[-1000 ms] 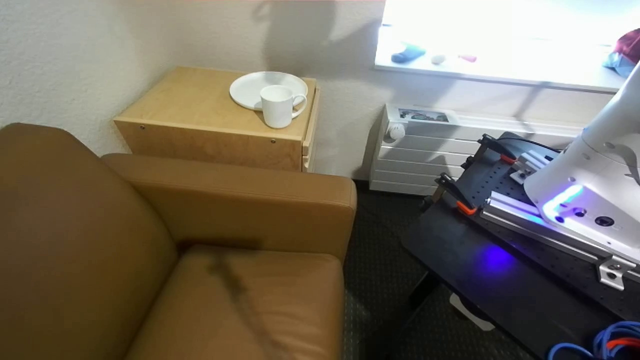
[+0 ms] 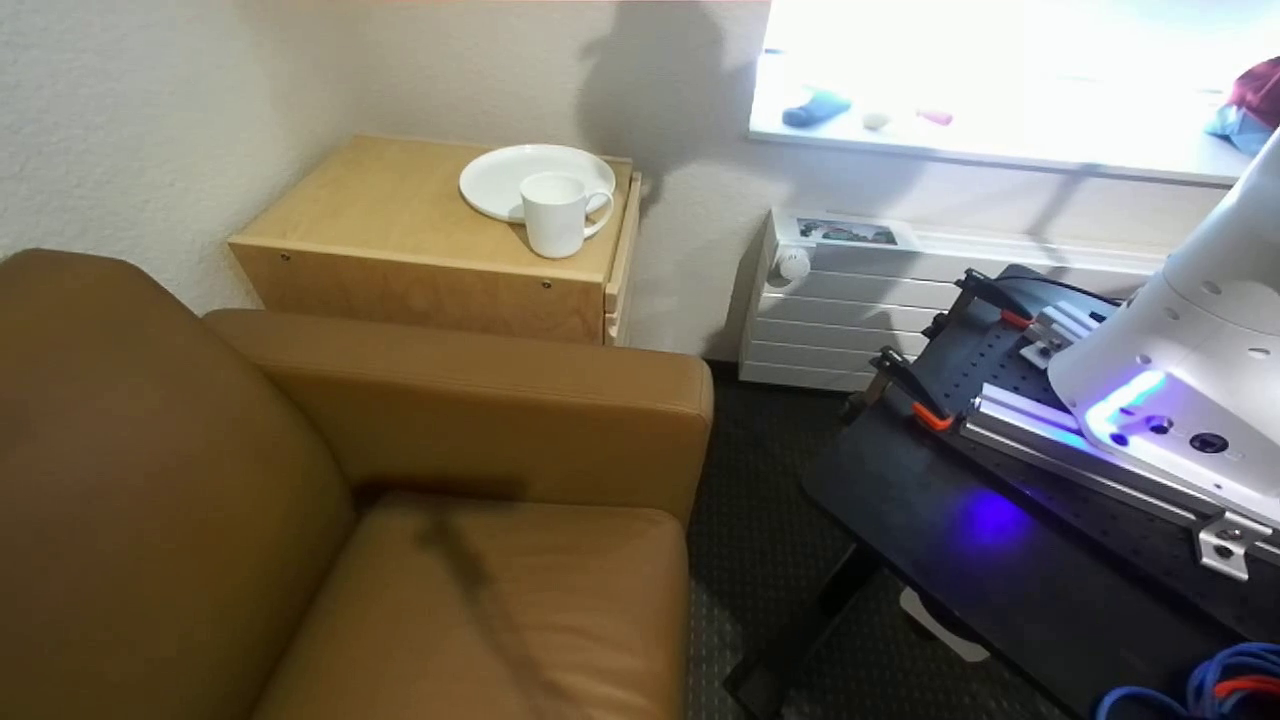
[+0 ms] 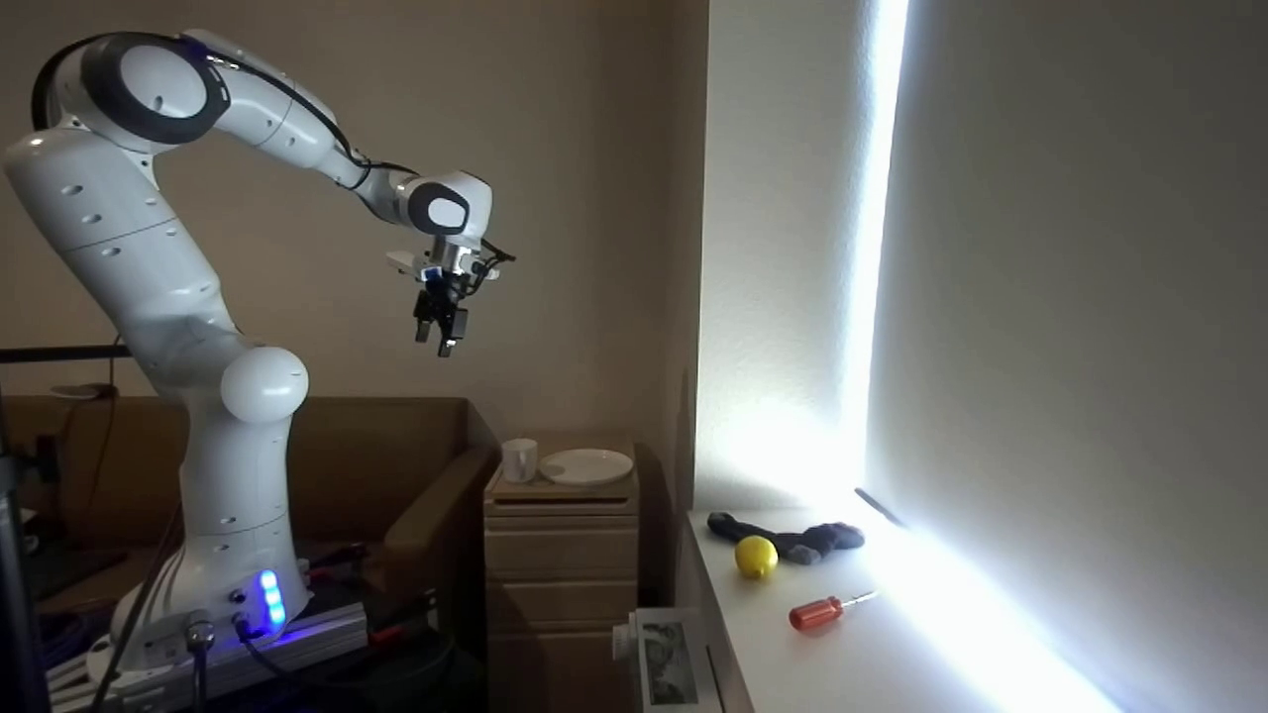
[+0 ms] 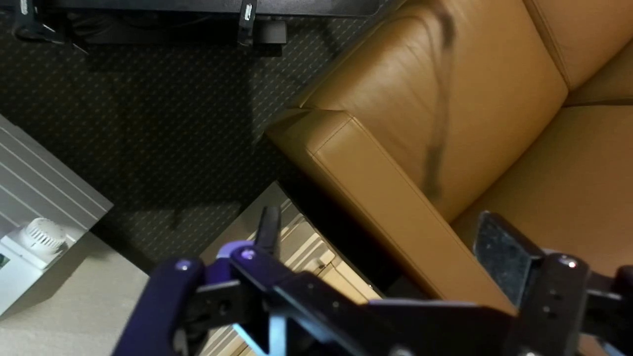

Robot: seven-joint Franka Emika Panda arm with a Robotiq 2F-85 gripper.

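Observation:
High above the wooden cabinet, my gripper points downward. Its fingers stand wide apart in the wrist view, and only air lies between the fingertips of the gripper. Far below, on the cabinet top, a white mug stands upright with its handle to the right in exterior view 1. Close by it lies a round white plate, partly covered by the mug in that view. Neither mug nor plate can be made out in the wrist view, where the gripper body hides much of the cabinet.
A brown sofa sits beside the cabinet. On the windowsill lie a yellow lemon, a red-handled screwdriver and a dark cloth-like item. A white radiator is under the window. The cabinet top's left part is bare.
The arm's shadow on the wall has shifted to the right in exterior view 1, and the visible lower arm has turned slightly. Mug and plate have stayed put.

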